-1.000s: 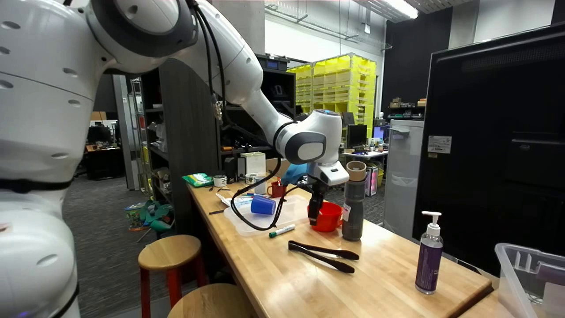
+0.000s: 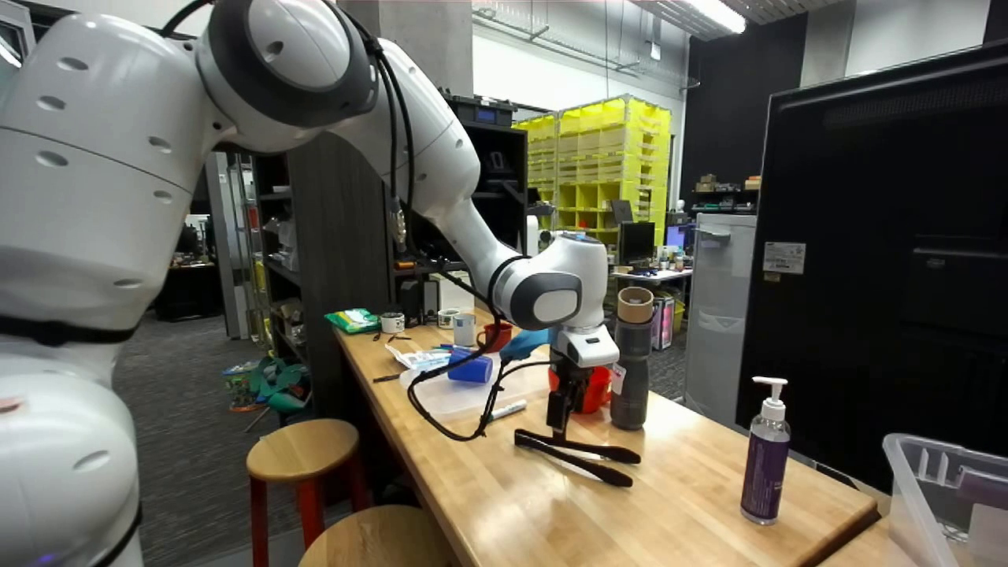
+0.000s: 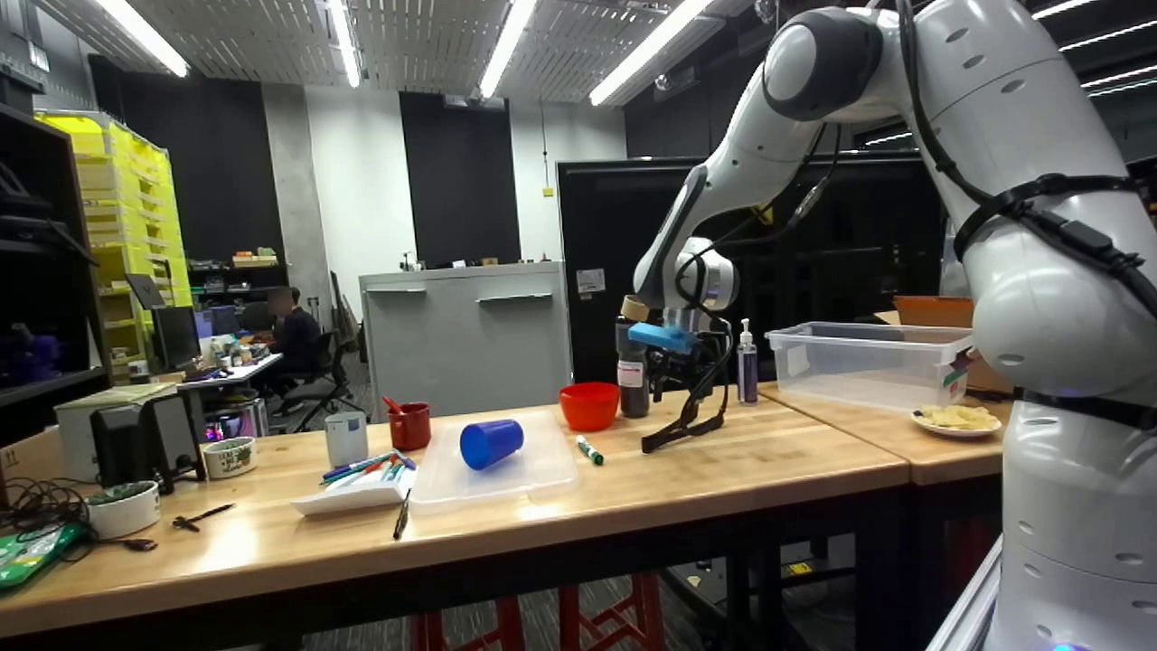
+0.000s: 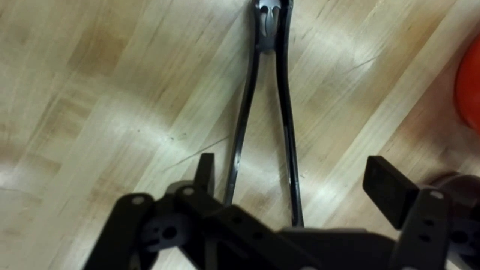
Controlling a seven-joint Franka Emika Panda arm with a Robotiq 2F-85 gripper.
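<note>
Black tongs (image 2: 578, 454) lie on the wooden table, their two arms spread in a narrow V. In the wrist view the tongs (image 4: 243, 121) run from the top centre down between the fingers of my gripper. The fingers stand wide open, one finger (image 4: 205, 173) to the left of the tongs and the other (image 4: 389, 191) well to the right. In exterior view 1 my gripper (image 2: 559, 430) is low over the tongs. Whether the fingertips touch the table cannot be told. The lower ends of the tongs are hidden behind the gripper body.
A red bowl (image 3: 590, 407) and a dark bottle (image 2: 631, 373) stand close to the gripper. A green marker (image 3: 588, 450) and a blue cup (image 3: 491, 444) on a clear lid (image 3: 439, 488) are nearby. Beyond are a pump bottle (image 2: 766, 458) and a clear bin (image 3: 868, 369). The table front is clear.
My gripper has come down from above, beside the red bowl, to low over the tongs. The tongs have not visibly moved.
</note>
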